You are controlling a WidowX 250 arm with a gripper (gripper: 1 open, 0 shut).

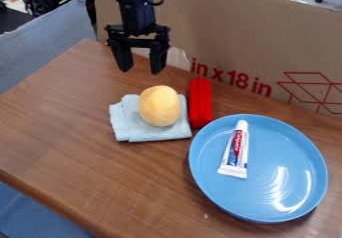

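My black gripper (139, 60) hangs above the back of the wooden table, open, with nothing between its fingers. Below and a little to its right, a round peach-yellow object (159, 106) rests on a folded light blue cloth (131, 125). A long red object (201, 102) lies just right of the cloth. At the front right is a blue plate (287, 180) with a white tube of toothpaste (235, 150) lying on it.
A cardboard box wall (254, 47) with red printing stands along the back. The table's left half (60, 122) is bare wood. A grey surface lies beyond the table's left edge.
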